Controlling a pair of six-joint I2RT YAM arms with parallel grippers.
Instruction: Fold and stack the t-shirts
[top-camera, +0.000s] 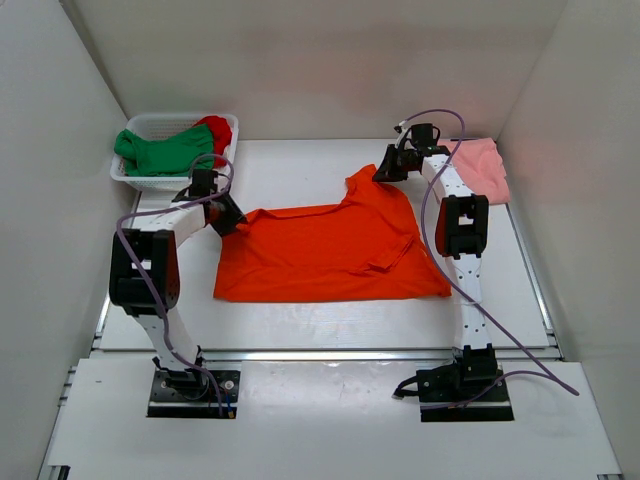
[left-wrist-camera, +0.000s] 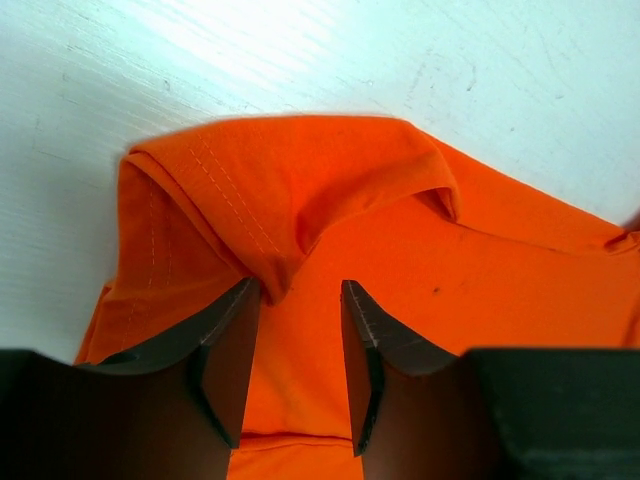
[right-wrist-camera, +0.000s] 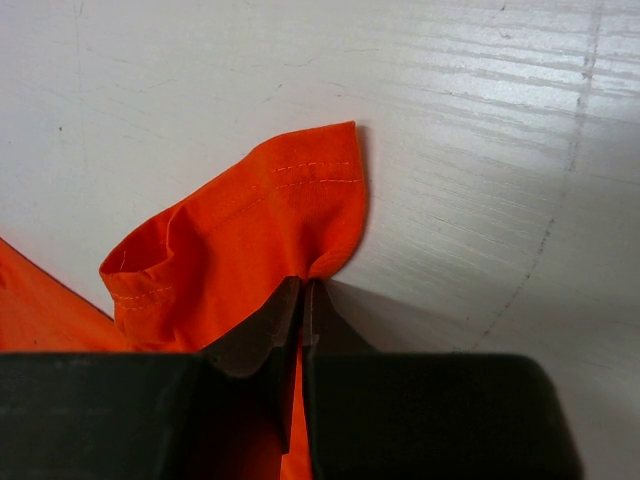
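Note:
An orange t-shirt (top-camera: 310, 250) lies spread on the white table, with a folded-over corner at its left end and a sleeve sticking out at the upper right. My left gripper is open over the folded left corner (left-wrist-camera: 230, 180), with cloth visible below and between its fingers. My right gripper is shut at the edge of the upper-right sleeve (right-wrist-camera: 310, 200); the cloth meets its fingertips, but I cannot tell whether any is pinched.
A white basket (top-camera: 141, 178) with green (top-camera: 160, 155) and red (top-camera: 219, 132) cloths stands at the back left. A folded pink cloth (top-camera: 478, 170) lies at the back right. Bare table (top-camera: 280, 170) shows behind and in front of the shirt.

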